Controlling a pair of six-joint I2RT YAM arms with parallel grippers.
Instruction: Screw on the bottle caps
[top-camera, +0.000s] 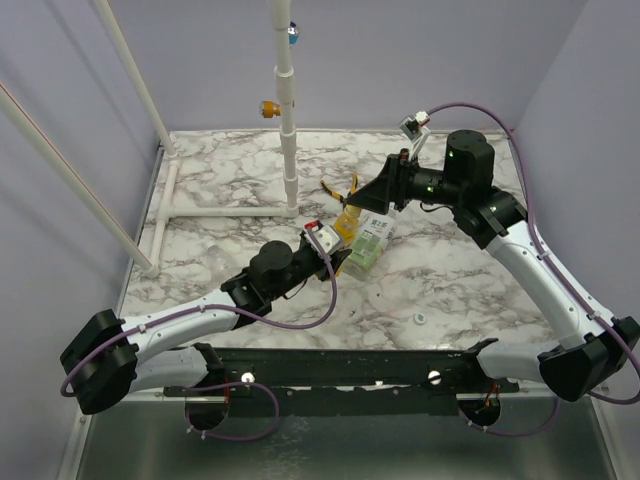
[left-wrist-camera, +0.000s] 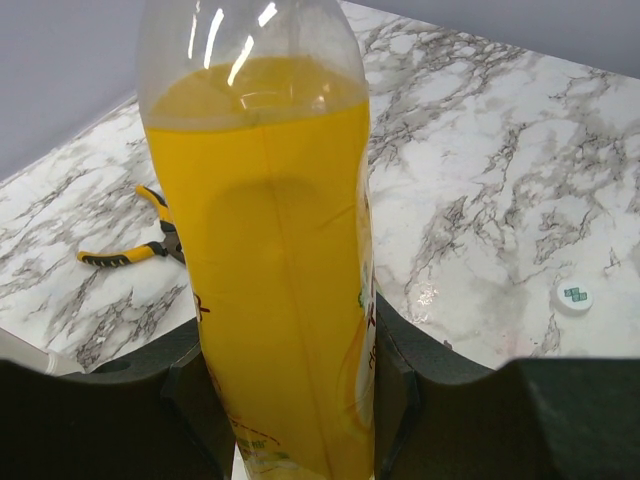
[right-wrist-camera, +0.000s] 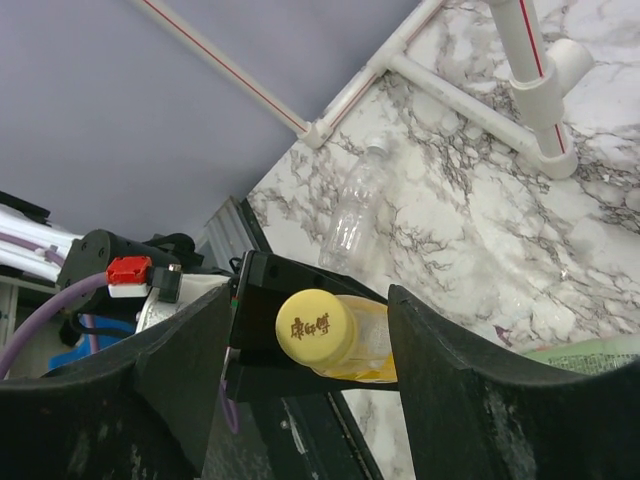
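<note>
My left gripper is shut on a yellow bottle, held upright; the cap (right-wrist-camera: 316, 328) shows yellow on its top in the right wrist view. Just above it my right gripper (top-camera: 385, 190) has its part-open fingers on either side of the cap, apparently apart from it. A green-labelled bottle (top-camera: 365, 245) lies just right of the held one. A clear bottle (right-wrist-camera: 355, 205) lies on the marble at the left.
Pliers (left-wrist-camera: 115, 257) lie at the back. A white pipe frame (top-camera: 230, 212) stands at the left and middle. A small white cap (top-camera: 420, 318) lies on the front right marble, with free room around it.
</note>
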